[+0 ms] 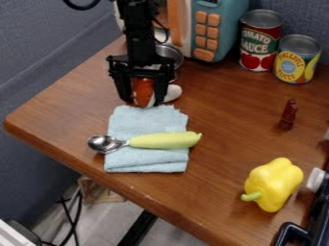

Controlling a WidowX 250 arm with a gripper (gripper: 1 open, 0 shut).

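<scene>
My black gripper [142, 85] is low over the table at the upper middle, around a red-orange object [142, 92] with some white beside it. Its finger state is hard to make out, as the arm hides much of the object. A white piece [172, 92] lies just right of it. Below is a folded light-blue cloth [148, 159] with a yellow-handled scoop [162, 140] lying across it.
At the back stand a teal toy appliance [216, 29], a metal bowl behind the arm, and two cans [260, 43]. A small red bottle [290, 114] and yellow pepper [271, 184] are right. The table's left [64, 120] is clear.
</scene>
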